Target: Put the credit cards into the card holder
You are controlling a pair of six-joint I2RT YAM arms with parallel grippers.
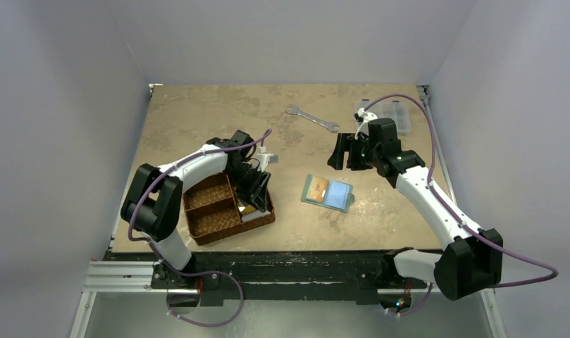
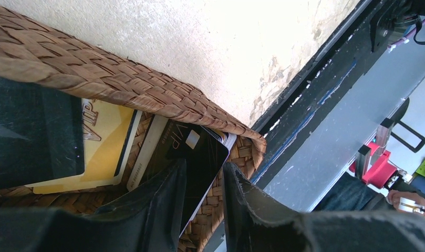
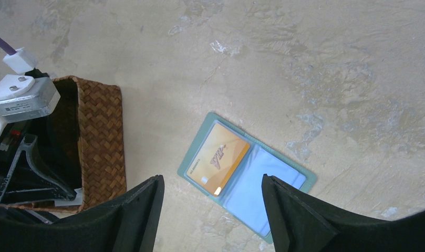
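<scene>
The woven basket (image 1: 218,234) is at the left of the table in the top view. In the left wrist view, a black card (image 2: 202,157) with a silver chip lies tilted over other cards in its corner. My left gripper is inside the basket at this card, fingers apart, with the card's long edge in the gap between them. Further left lie a yellow card (image 2: 107,149) and a dark card (image 2: 37,136). The grey-green card holder (image 3: 199,134) lies flat, an orange card (image 3: 216,157) in one half, its other half pale blue. My right gripper hangs open and empty above the table.
A wrench (image 1: 311,117) lies at the back middle, and a clear plastic box (image 1: 394,113) at the back right, partly behind my right arm. Between basket and card holder the table (image 1: 287,225) is bare. Two basket compartments (image 1: 210,220) look empty.
</scene>
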